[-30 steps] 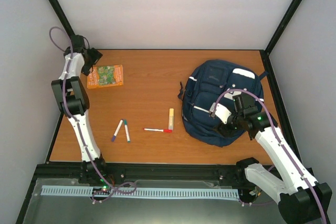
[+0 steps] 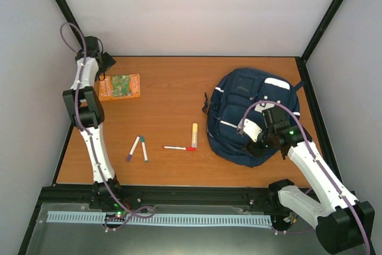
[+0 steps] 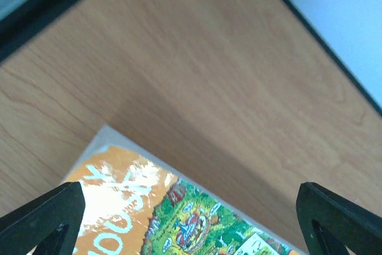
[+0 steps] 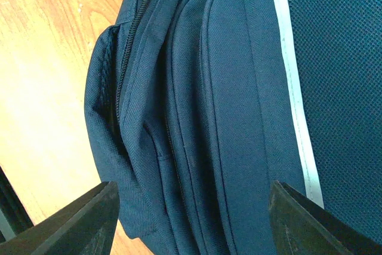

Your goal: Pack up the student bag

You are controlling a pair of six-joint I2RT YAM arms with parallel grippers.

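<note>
Flat on the table's far left lies an orange book or packet (image 2: 121,86) with a green picture. My left gripper (image 2: 105,68) is by its upper left corner, open. In the left wrist view the packet (image 3: 122,204) shows below the open fingers (image 3: 51,222), nothing held. The dark blue backpack (image 2: 236,97) lies on the right side. Over its lower part is my right gripper (image 2: 255,147). In the right wrist view its fingers (image 4: 86,222) stand apart above the backpack (image 4: 245,88), where a zipper (image 4: 131,46) runs along the side.
Purple (image 2: 133,148) and green (image 2: 143,148) markers lie left of centre. A red marker (image 2: 179,148) and an upright-lying yellow glue stick (image 2: 194,135) are near the middle. Bare wood surrounds them. Walls and a black frame (image 2: 312,117) bound the table.
Backpack, markers and packet lie as before; the right arm is nearly still.
</note>
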